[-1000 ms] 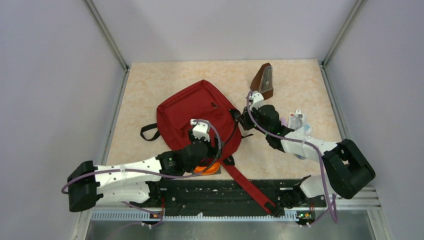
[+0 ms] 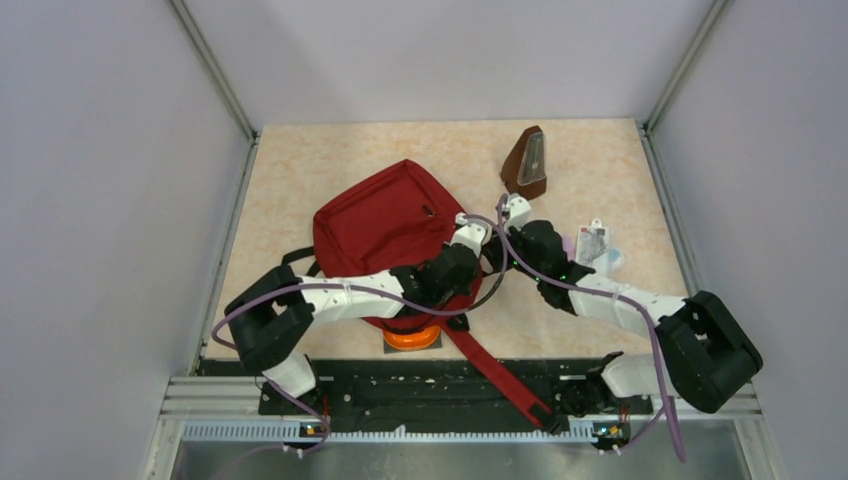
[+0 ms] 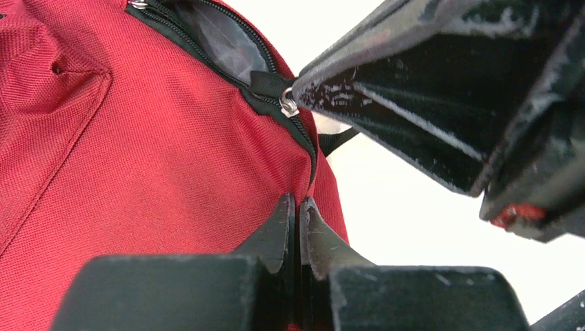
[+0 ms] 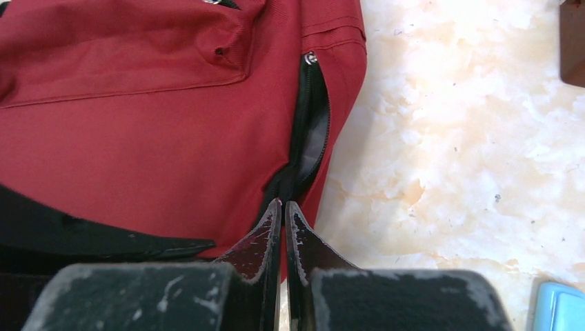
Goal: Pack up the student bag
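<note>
The red bag (image 2: 375,215) lies on the table. In the left wrist view its zipper (image 3: 288,105) runs along the edge, part open on a grey lining. My left gripper is shut on the red fabric's edge just below the zipper pull, with the fabric pinched between its fingertips. The black body of the right gripper fills that view's upper right, beside the pull. In the right wrist view my right gripper is shut at the lower end of the open zipper (image 4: 310,124); whether it pinches anything thin is unclear.
A brown metronome (image 2: 523,165) stands at the back right. A clipboard-like item (image 2: 592,245) and light blue items (image 4: 560,307) lie right of the bag. An orange object (image 2: 410,338) is at the front under the bag's edge. The table's back left is clear.
My left arm has moved right and toward the back, over the bag's right side next to the right gripper. The right arm has shifted slightly toward the front and right.
</note>
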